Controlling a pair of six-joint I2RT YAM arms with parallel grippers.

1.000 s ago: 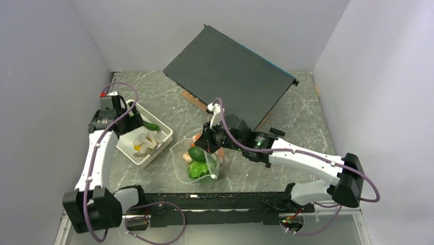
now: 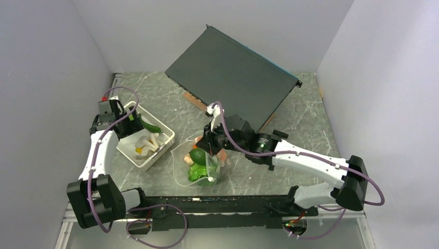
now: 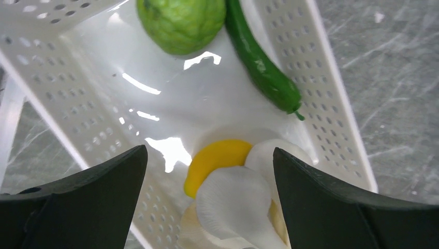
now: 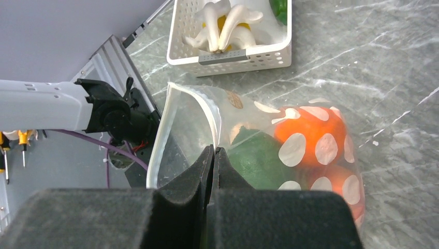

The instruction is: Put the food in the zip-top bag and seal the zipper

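The clear zip top bag [image 2: 179, 165] stands mouth-up at the table's front middle. Inside are a dark green piece [image 2: 198, 156], leafy green food [image 2: 198, 173] and orange pieces [image 4: 310, 132]. Its rim runs into the fingertips of my right gripper, which is shut on it. Over the white basket [image 2: 164, 127] hangs my left gripper, open and empty. Below its fingers lie white mushroom-like pieces [image 3: 235, 199] and a yellow piece [image 3: 217, 161]. Farther up the left wrist view are a long green vegetable [image 3: 264, 72] and a round green one [image 3: 182, 21].
A large dark panel [image 2: 233, 78] leans across the back of the table. Bare marble tabletop [image 2: 305, 109] shows at the right, and a clear strip lies between basket and bag. Grey walls stand close on both sides.
My left gripper shifted slightly toward the left over the basket. The right gripper has stayed at the bag's rim, and the bag has barely moved.
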